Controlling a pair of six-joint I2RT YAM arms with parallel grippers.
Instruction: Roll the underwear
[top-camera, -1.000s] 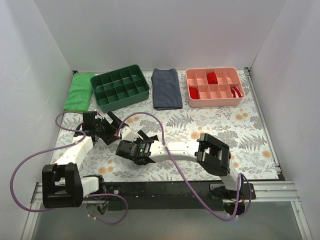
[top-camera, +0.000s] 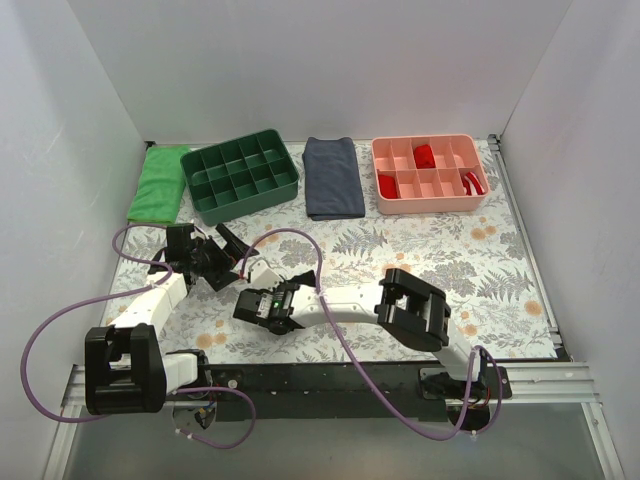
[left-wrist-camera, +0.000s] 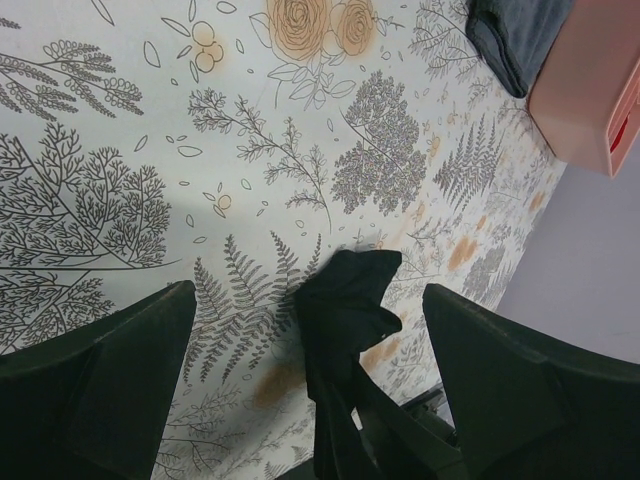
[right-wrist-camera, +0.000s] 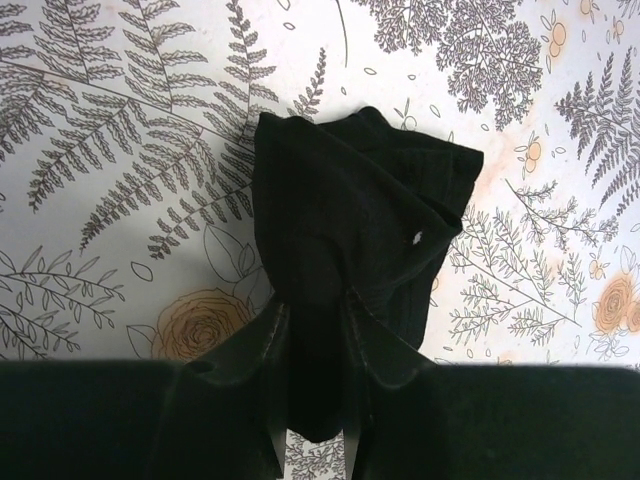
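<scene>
Black underwear (right-wrist-camera: 350, 210) hangs from my right gripper above the floral surface, folded and bunched into an elongated bundle with a loose flap at one side. My right gripper is shut on its narrow end. In the top view the bundle is mostly hidden under the right arm. My left gripper (top-camera: 225, 250) stands open to the left of it; in the left wrist view the dark cloth (left-wrist-camera: 340, 310) shows beyond and between its fingers, not held.
At the back stand a green divided box (top-camera: 240, 175) and a pink divided box (top-camera: 430, 200) holding red items. A green cloth (top-camera: 155, 185) and a folded grey cloth (top-camera: 333, 178) lie there too. The right side of the surface is clear.
The right arm has shifted slightly over the past second, its upper housing a little upward and left in the top view. The left arm is nearly still.
</scene>
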